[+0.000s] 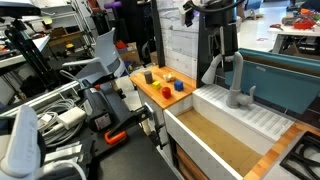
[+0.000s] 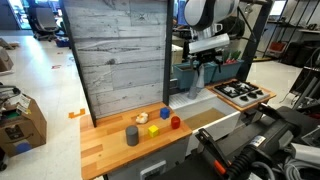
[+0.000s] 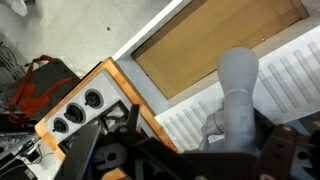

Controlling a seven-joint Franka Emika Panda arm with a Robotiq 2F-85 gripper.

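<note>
My gripper is open above the back edge of a white sink unit, close to the upper part of a grey faucet. In the wrist view the faucet rises near the right-hand finger, and no object is held. Dark fingers stand well apart there. From the other side, the gripper hangs over the faucet, partly covering it. A blue block, a red cup and a yellow block sit on the wooden counter.
The basin's brown floor is empty. A stove adjoins the sink on the right. A blue-grey bin stands behind the faucet. The grey plank wall rises beside the counter, where a dark cup also stands.
</note>
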